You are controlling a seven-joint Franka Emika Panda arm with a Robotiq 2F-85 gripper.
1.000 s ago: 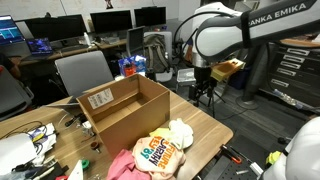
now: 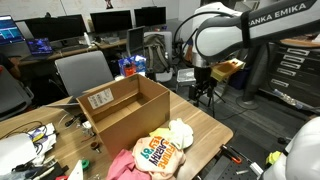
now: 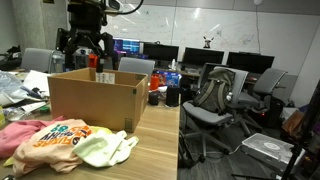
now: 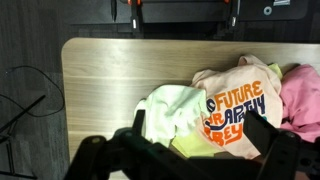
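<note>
High above the wooden table (image 4: 100,75), my gripper has its two black fingers (image 4: 127,148) wide apart, nothing between them. A pale green-white cloth (image 4: 170,110) lies crumpled on the table below it. Right of that in the wrist view is a peach cloth (image 4: 238,88) with orange and blue lettering, touching it. A pink cloth (image 4: 300,98) lies beyond, partly out of that view. Some yellow-green cloth (image 4: 193,145) shows under the others. The open cardboard box (image 2: 137,121) stands behind the cloths in exterior view 1; its floor is mostly hidden.
Beside the box, small loose items and a white sheet (image 2: 17,151) occupy the left of the table. Bare wood (image 3: 157,145) lies right of the cloths in exterior view 2. Chairs and a backpack (image 3: 213,90) stand beyond the table.
</note>
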